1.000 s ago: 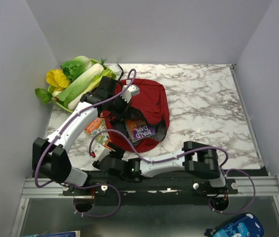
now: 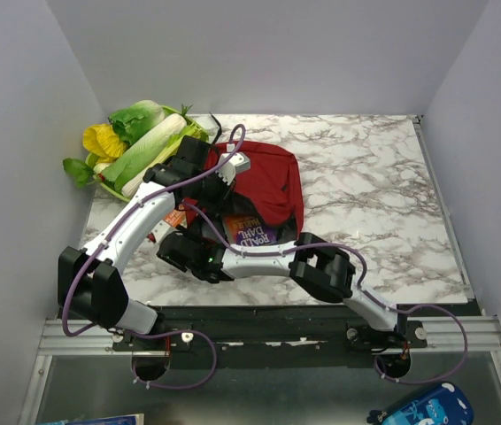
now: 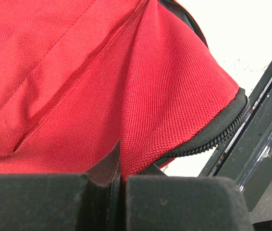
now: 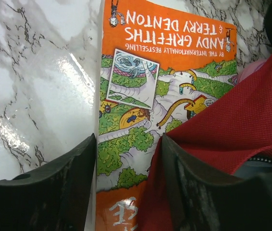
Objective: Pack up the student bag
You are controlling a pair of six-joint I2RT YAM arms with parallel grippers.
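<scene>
The red bag (image 2: 273, 168) lies open on the marble table, with a Roald Dahl book (image 2: 249, 231) inside its mouth. My left gripper is shut on a fold of the bag's red cloth, near the black zipper (image 3: 222, 132). A treehouse-picture book (image 4: 174, 72) with an orange title band lies flat on the table at the bag's left side; red cloth covers part of it. My right gripper is parted over this book, one finger (image 4: 85, 159) along its left edge and the other against the bag's red cloth. The arms hide much of the book from above.
A green bowl of vegetables (image 2: 144, 146) stands at the back left. The table's right side is bare marble (image 2: 374, 204). Beyond the front rail lie a blue pencil case (image 2: 432, 409) and the edge of another book (image 2: 100, 420).
My right gripper has moved from the table's front edge back toward the treehouse book, beside the bag's left side. The left arm has stayed in place on the bag.
</scene>
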